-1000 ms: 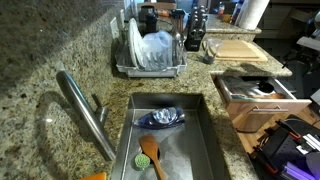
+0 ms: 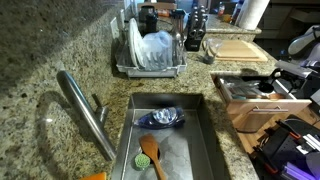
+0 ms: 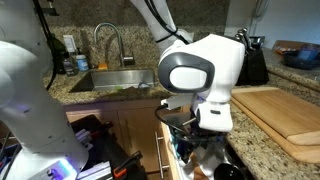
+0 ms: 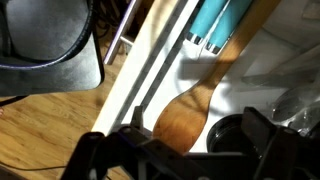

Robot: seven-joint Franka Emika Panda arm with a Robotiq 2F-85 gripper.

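Note:
Over the open drawer (image 2: 243, 121) at the right of the exterior view, my gripper stands open, holding nothing. A wooden spoon (image 4: 182, 121) lies in the drawer; in the wrist view its bowl shows between the dark fingers, and its handle runs up to the right. Blue-handled utensils (image 4: 212, 22) lie beside that handle. Near the right finger is a round black object (image 4: 232, 132). In the second exterior view the white arm (image 3: 195, 85) hides part of the drawer and the fingertips are hard to make out.
The drawer's white side wall (image 4: 150, 75) runs close to the left finger. A wooden board (image 2: 237, 50) lies on the counter beyond the drawer. A dish rack (image 2: 155, 50) stands farther left, and the sink (image 2: 190, 150) holds a brown spatula (image 2: 150, 148).
My arm has come in from the right edge of the first exterior view, leftward and lower, over the drawer. The sink and counter things look unmoved.

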